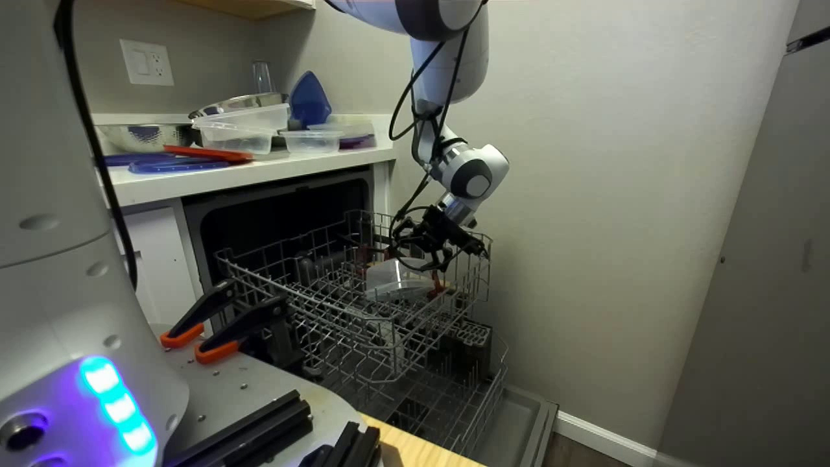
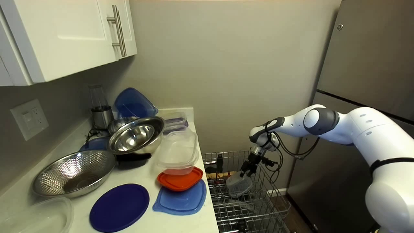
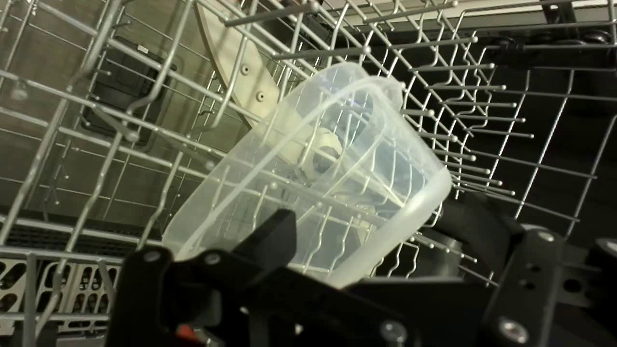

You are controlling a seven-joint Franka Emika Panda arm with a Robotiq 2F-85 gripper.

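A clear plastic container (image 3: 353, 144) lies tilted in the dishwasher's upper rack (image 1: 319, 299). My gripper (image 1: 449, 253) is at the container's upper, wall-facing side in exterior view 1. In exterior view 2 the gripper (image 2: 247, 169) meets the upper right of the container (image 2: 238, 184). In the wrist view my fingers (image 3: 272, 234) stand apart; one overlaps the container's lower part, the other is by its right corner. I cannot tell whether they grip it.
Wire tines surround the container closely. A wooden-looking utensil (image 2: 223, 175) lies in the rack behind it. The counter (image 2: 163, 223) holds steel bowls (image 2: 134, 138), a colander (image 2: 73, 174), more clear containers (image 2: 177, 149) and coloured lids (image 2: 119, 207). The wall is close beyond the rack.
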